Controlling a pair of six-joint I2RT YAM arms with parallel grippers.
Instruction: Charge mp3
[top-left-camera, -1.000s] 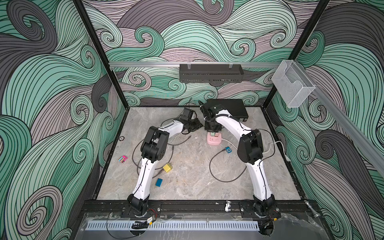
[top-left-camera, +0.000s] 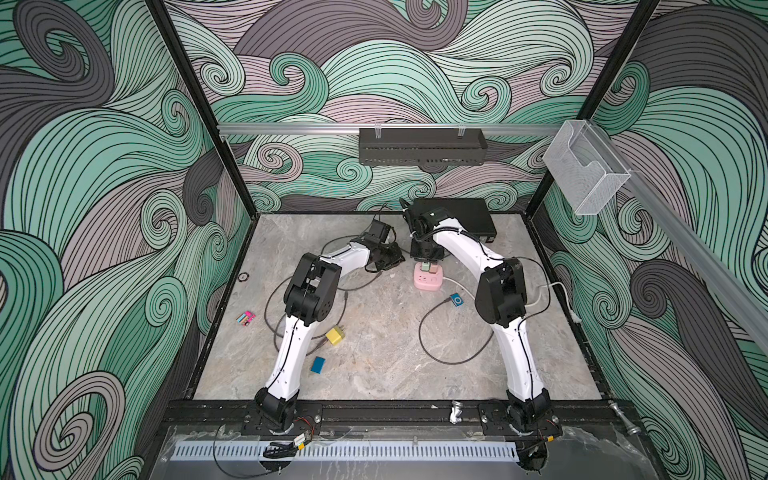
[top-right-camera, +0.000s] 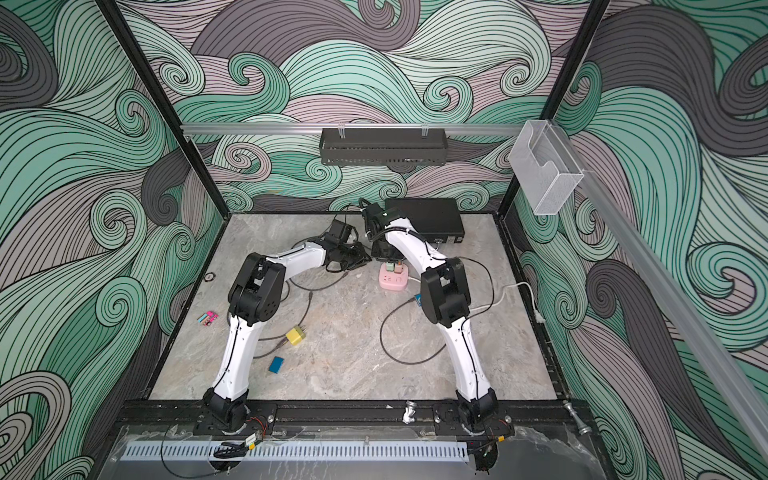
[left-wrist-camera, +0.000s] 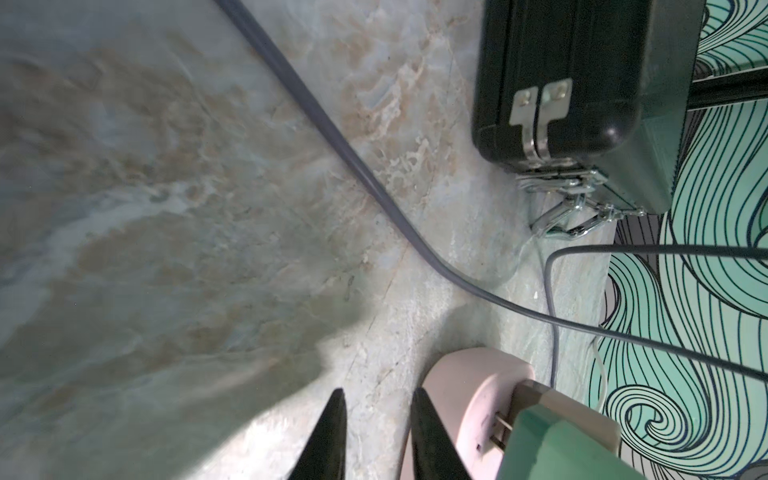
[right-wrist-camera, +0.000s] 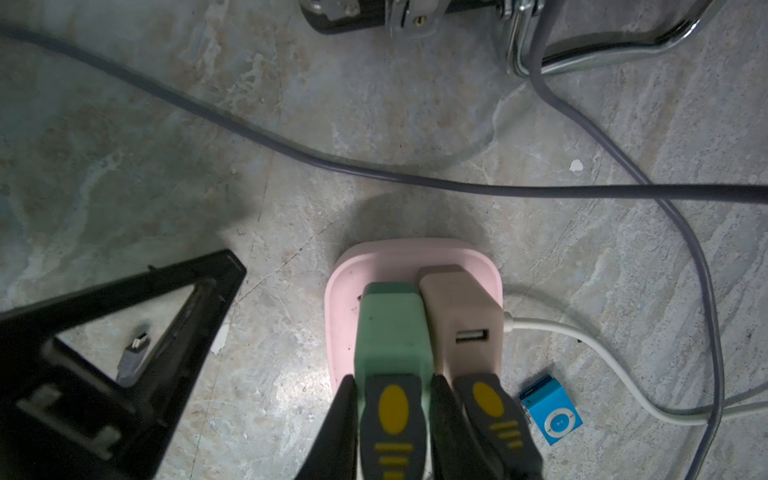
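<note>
The pink power strip (right-wrist-camera: 344, 320) holds a green charger (right-wrist-camera: 392, 328) and a beige charger (right-wrist-camera: 464, 336) with a USB port on its side. My right gripper is shut on the green charger, a finger on each side. In the left wrist view, metal prongs show in a gap beside the pink strip; whose they are I cannot tell. My left gripper is partly open and empty, close beside the strip. The small blue mp3 player (top-left-camera: 456, 300) lies front-right of the strip, a grey cable (top-left-camera: 421, 328) reaching to it.
A black case (top-left-camera: 456, 217) stands behind the strip, a grey cable (right-wrist-camera: 336, 166) between them. A USB plug (right-wrist-camera: 134, 352) shows through my left gripper. A yellow charger (top-left-camera: 334, 335) and blue block (top-left-camera: 318, 365) lie front-left; the front middle is mostly bare.
My left gripper has shifted slightly toward the front, staying left of the strip. The right arm has barely moved, its gripper still over the strip.
</note>
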